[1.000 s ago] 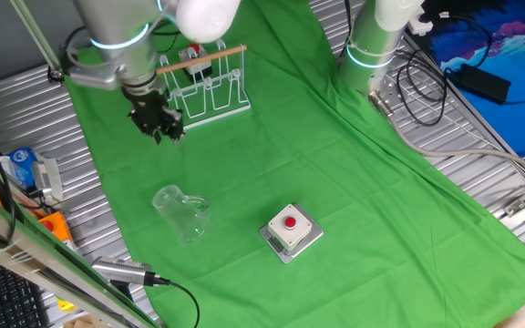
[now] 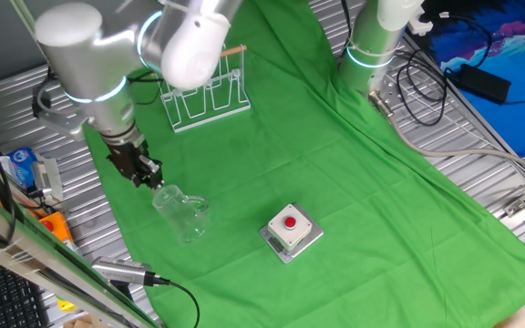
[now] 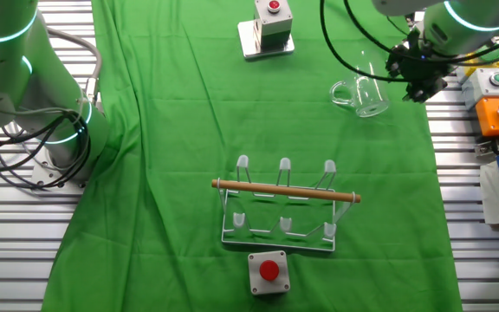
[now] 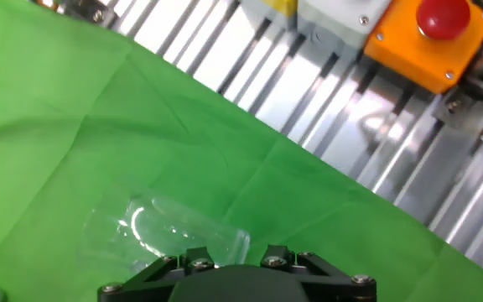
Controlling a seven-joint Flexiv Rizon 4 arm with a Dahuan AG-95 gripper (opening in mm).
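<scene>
A clear glass mug point(image 2: 180, 217) with a side handle rests on the green cloth, near its left edge in exterior view 1. In exterior view 2 the same mug point(image 3: 371, 95) shows its handle turned toward the left. I cannot tell surely whether it stands or lies. My gripper point(image 2: 157, 175) is close by the mug's upper end in exterior view 1. Low in the wrist view, the gripper has its two fingers apart, with no object held. The transparent mug point(image 4: 162, 231) appears just beyond and left of the fingers, its outline faint.
A white wire rack point(image 3: 280, 238) with a wooden bar stands on the cloth. One red-button box point(image 2: 289, 225) sits right of the mug; another button box point(image 3: 269, 273) is beside the rack. Control boxes point(image 4: 430, 38) line the metal table past the cloth. Mid-cloth is clear.
From beside the rack, my gripper has travelled left and toward the mug in exterior view 1. The mug, rack and button box have stayed in place.
</scene>
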